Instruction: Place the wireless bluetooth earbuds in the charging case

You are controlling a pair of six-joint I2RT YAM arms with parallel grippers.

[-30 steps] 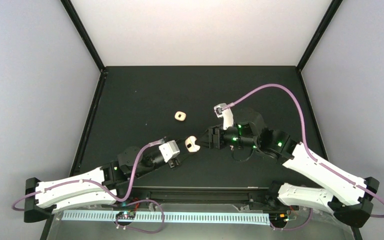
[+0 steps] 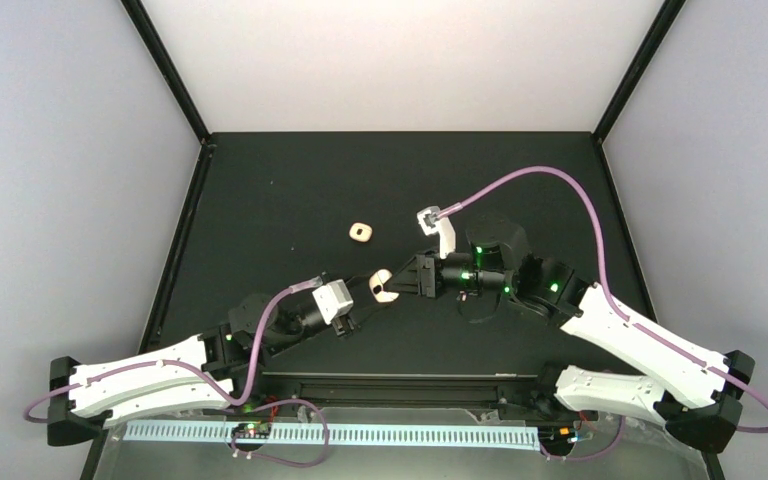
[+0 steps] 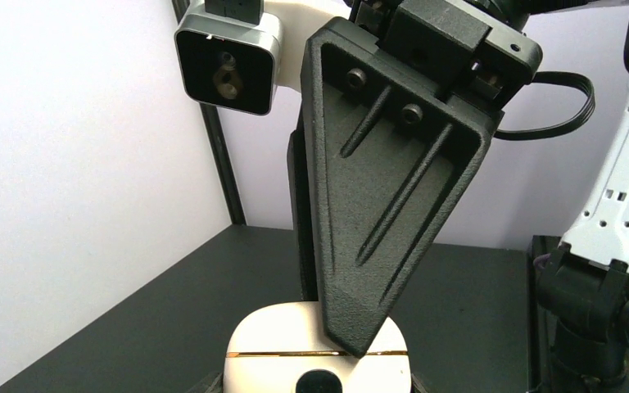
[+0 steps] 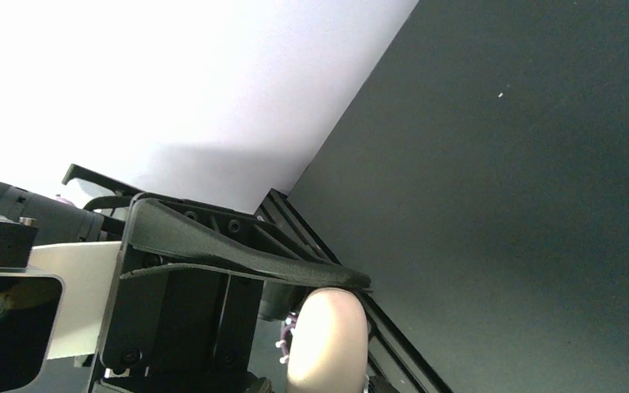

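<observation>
The cream charging case is held between the two arms, its seam and dark front button showing in the left wrist view. My left gripper is shut on it, its fingertips mostly hidden in that view. My right gripper has its fingers at the case from the right; in the left wrist view a black finger overlaps the lid. In the right wrist view the case sits beside that finger; I cannot tell how firmly the fingers bear on it.
A small cream square piece lies on the black mat behind the grippers, with free room around it. Walls border the mat at back and sides.
Over the last second my right gripper has moved slightly left onto the case. The left arm is nearly still.
</observation>
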